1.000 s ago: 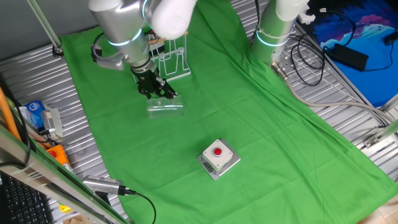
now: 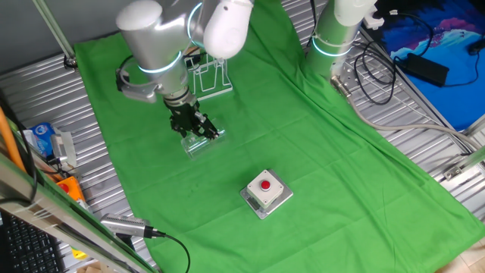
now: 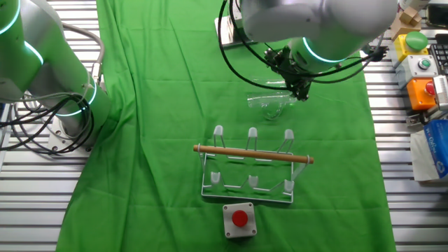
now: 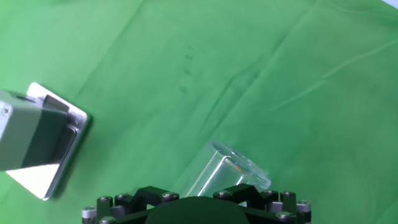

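A clear, see-through glass is at the left part of the green cloth, on its side or tilted. My gripper is right over it, the dark fingers overlapping its upper edge. From exterior view 2 the glass shows faintly below and left of the gripper. In the wrist view one end of the glass pokes out beyond the gripper, slanting to the right; its other end is hidden behind the gripper body. Whether the fingers grip the glass or only surround it is unclear.
A white wire rack with a wooden bar stands near the glass. The red-button box sits on a metal plate. My own arm's base rises at the back. The cloth's front right area is clear.
The gripper has shifted slightly right and toward the front in exterior view 1. The glass has turned from nearly level to slanted and sits a little farther forward.
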